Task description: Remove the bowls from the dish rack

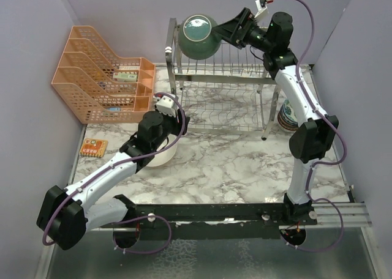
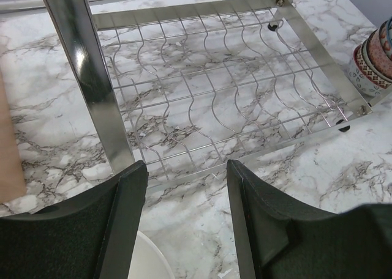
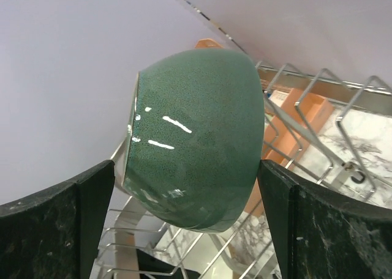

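A green bowl stands tilted on the upper tier of the metal rack. My right gripper is at its right side; in the right wrist view the bowl fills the space between the open fingers. My left gripper is low at the rack's front left, open with nothing between its fingers, above a white dish. The rack's lower tier is bare.
An orange organizer stands at the left, an orange pad below it. Stacked patterned bowls stand right of the rack. The front counter middle is clear.
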